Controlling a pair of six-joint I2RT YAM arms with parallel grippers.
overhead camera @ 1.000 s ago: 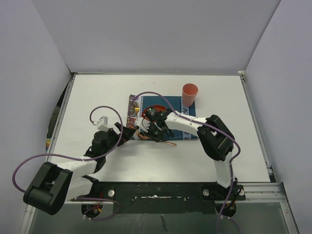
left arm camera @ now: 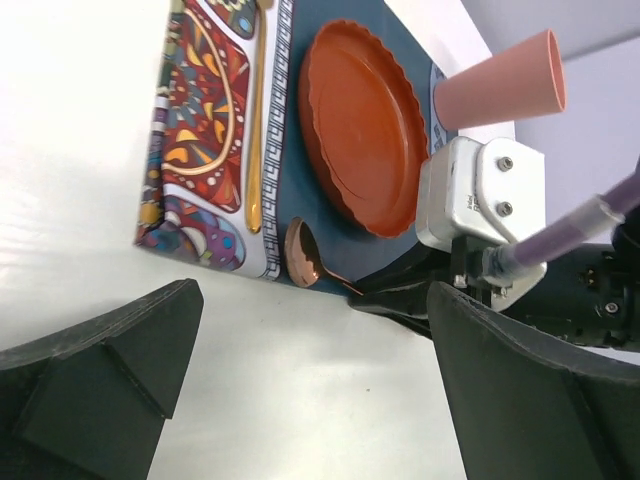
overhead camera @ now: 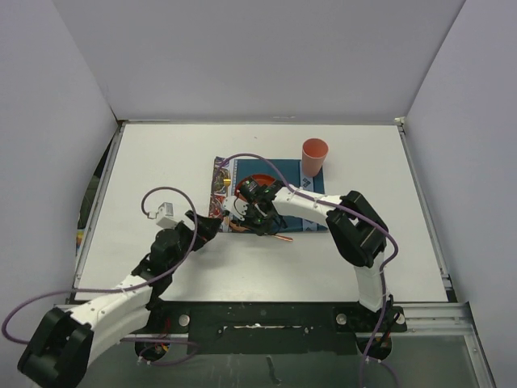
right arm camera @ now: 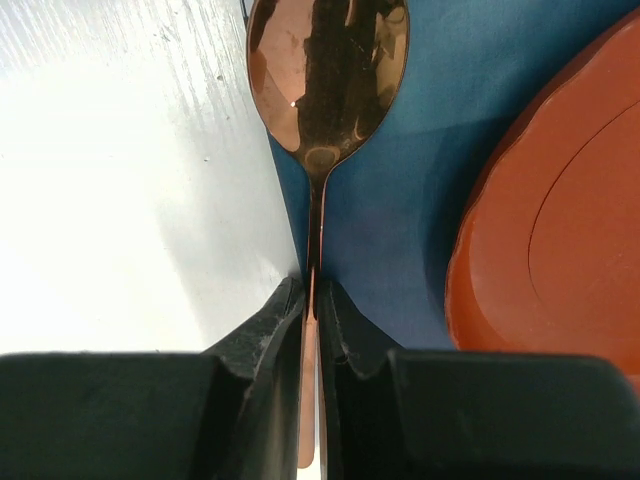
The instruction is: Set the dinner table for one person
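A copper spoon (right arm camera: 325, 100) lies along the front edge of the blue placemat (overhead camera: 275, 166), its bowl toward the patterned end. My right gripper is shut on the spoon's thin handle. In the left wrist view the spoon's bowl (left arm camera: 299, 255) shows beside that gripper. A fork or knife with a gold handle (left arm camera: 255, 150) rests on the patterned strip. The orange plate (left arm camera: 365, 125) sits on the blue part, and the pink cup (overhead camera: 315, 151) stands at the mat's far right corner. My left gripper (overhead camera: 212, 226) is open and empty, left of the spoon.
White table (overhead camera: 161, 145) is clear at the left, the right and along the front. My right arm (overhead camera: 355, 230) reaches across the placemat's front right, hiding part of the plate from above.
The left gripper moved slightly left and toward the front. The right arm, spoon, plate and cup have not visibly moved.
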